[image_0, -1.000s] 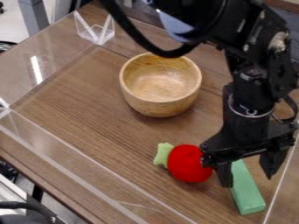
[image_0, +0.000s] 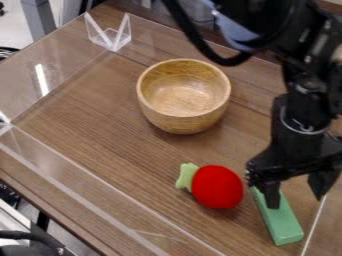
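The black gripper (image_0: 291, 180) is at the right, its fingers open and pointing down over the upper end of a green rectangular block (image_0: 283, 225). Just left of that block lies a red round object with a pale green top (image_0: 218, 187). Whether the fingers touch the block cannot be told. A wooden bowl (image_0: 182, 94) sits empty in the upper middle of the table.
A clear plastic holder (image_0: 110, 35) stands at the upper left. The wooden table (image_0: 94, 150) is bare at left and middle. Its left edge and cables show at the lower and upper left.
The gripper has moved slightly right, away from the red object, uncovering more of it. The objects on the table look unmoved.
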